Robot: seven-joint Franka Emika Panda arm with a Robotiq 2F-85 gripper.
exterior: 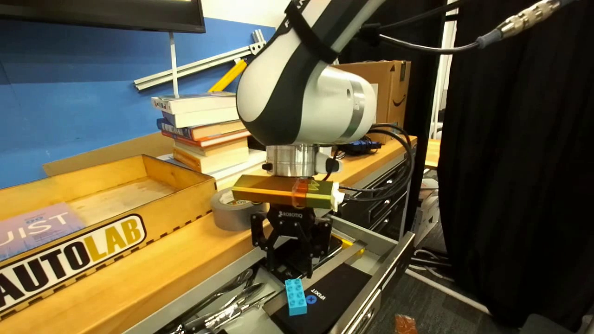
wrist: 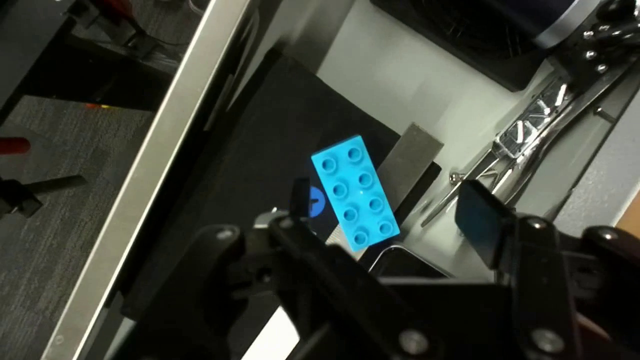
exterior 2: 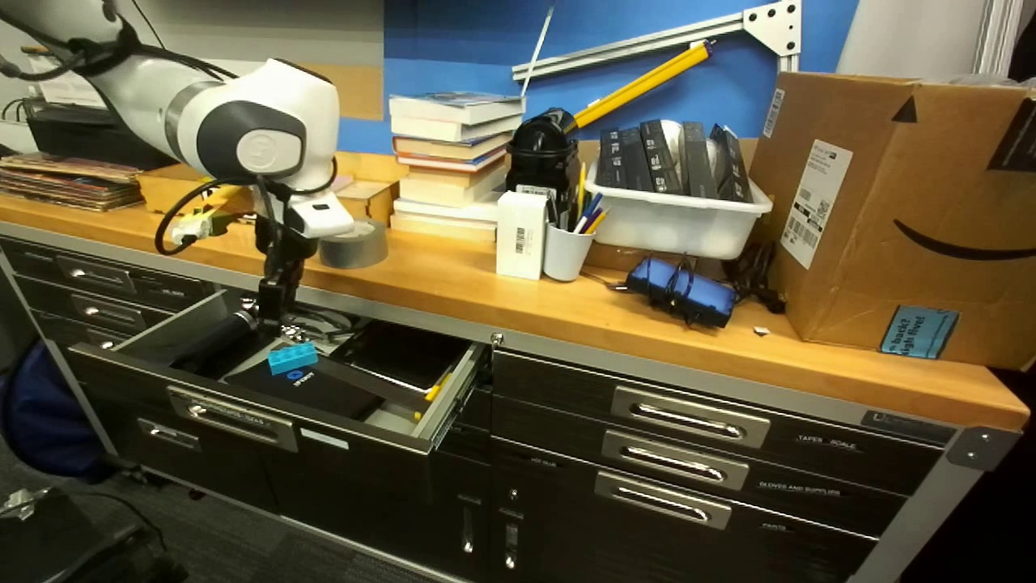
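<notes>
A light blue toy brick [wrist: 358, 193] with round studs lies in the open drawer [exterior 2: 254, 423]. Under it are the black iFixit case [exterior: 338, 291] and a metal divider [wrist: 414, 153]. In the first exterior view the brick [exterior: 295, 297] rests below my gripper [exterior: 290, 272], clear of the fingers. The wrist view has the brick between the two spread fingers as seen from above, farther off than their tips. My gripper is open and holds nothing. From the second exterior view, the brick [exterior 2: 292, 359] sits on the case near the arm.
Metal tools [exterior: 225, 314] fill the drawer's bench side. Above the drawer, the wooden bench [exterior 2: 437, 282] bears a tape roll [exterior 2: 354, 244], stacked books [exterior 2: 454, 160] and a cardboard box [exterior 2: 893, 214]. An AUTOLAB wooden tray [exterior: 150, 222] stands beside the arm.
</notes>
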